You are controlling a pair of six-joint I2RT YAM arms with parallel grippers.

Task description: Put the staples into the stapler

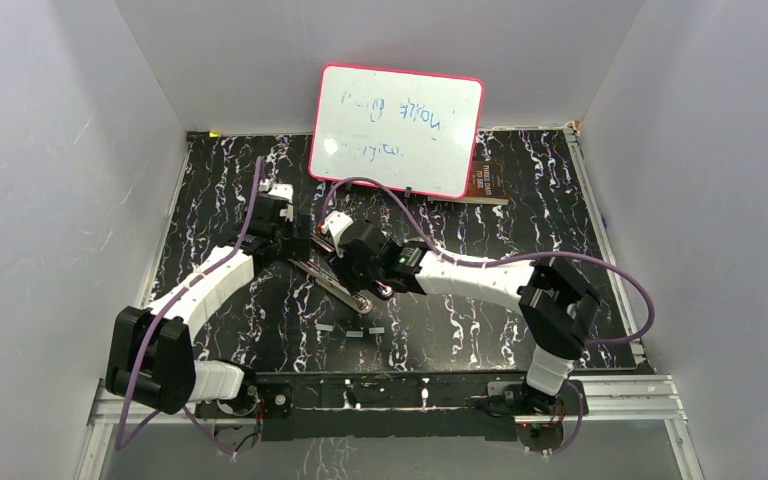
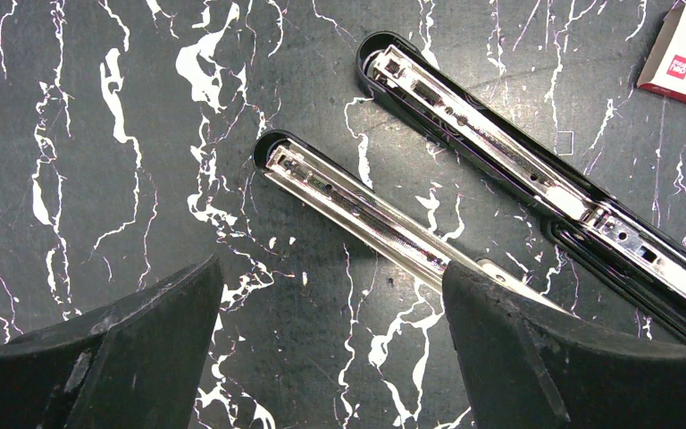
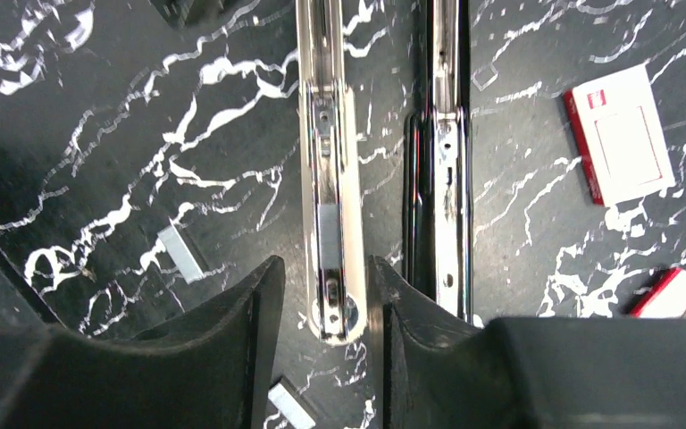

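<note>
In the right wrist view a grey strip of staples (image 3: 330,234) lies inside the channel of the opened white stapler (image 3: 351,214), which rests flat on the table. My right gripper is raised above that stapler's end, its fingers parted and nothing between them. The opened black stapler (image 3: 447,206) lies alongside. In the left wrist view my left gripper hangs open and empty over the table, with the metal channel of the white stapler (image 2: 357,204) passing beneath it and one finger hiding part of it.
Loose staple strips (image 3: 181,254) lie beside the white stapler. A red-and-white box (image 3: 623,134) sits past the black stapler, and another box (image 3: 679,297) is partly cut off. At the back a whiteboard (image 1: 395,125) leans over a book (image 1: 486,182). The table's right side is clear.
</note>
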